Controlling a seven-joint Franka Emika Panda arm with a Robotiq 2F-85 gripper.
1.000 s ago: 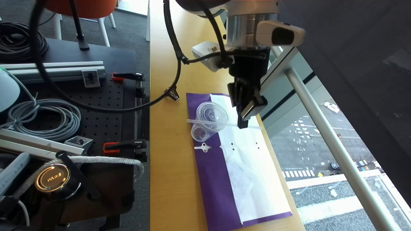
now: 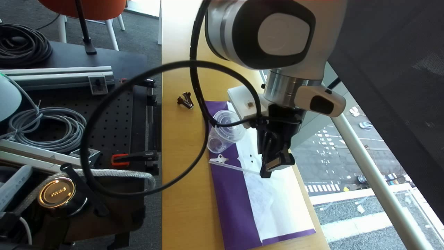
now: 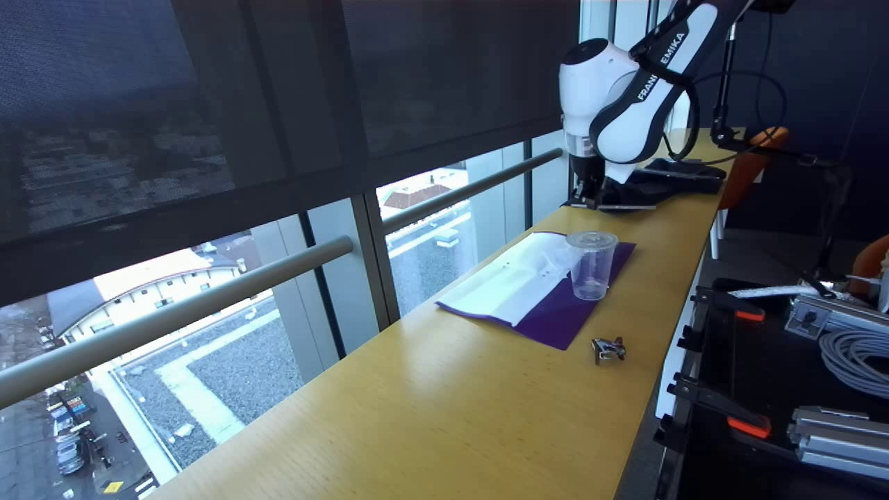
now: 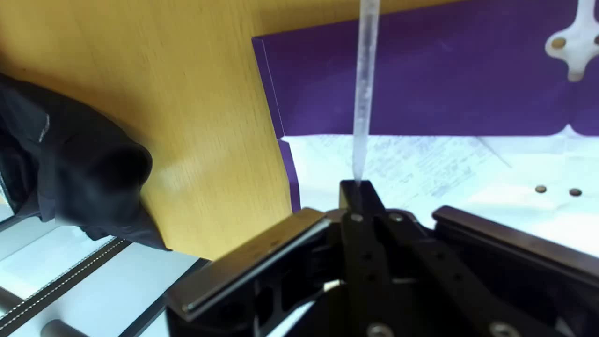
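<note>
A thin translucent straw (image 4: 363, 84) is pinched in my gripper, whose fingers are shut on it. In exterior view 1 the straw (image 2: 233, 166) reaches left from the gripper (image 2: 265, 174), past the clear cup and over the purple strip. The clear plastic cup (image 2: 216, 144) with its lid (image 2: 229, 125) stands on the purple and white folder (image 2: 233, 200). From exterior view 2 the cup (image 3: 592, 275) is upright, and my gripper (image 3: 592, 200) hangs well behind it, above the folder's level. The cup is outside the wrist view.
A small metal claw-like item (image 2: 185, 100) lies on the wooden table (image 2: 183, 200) left of the folder. Dark fabric (image 4: 90, 163) lies across the table at the wrist view's left. The window rail (image 2: 370, 166) runs along the right. Nearer table is bare in exterior view 2.
In exterior view 1 my gripper has moved down the image and slightly right, carrying the straw. The straw no longer crosses in front of the cup and lid. The cup has not moved.
</note>
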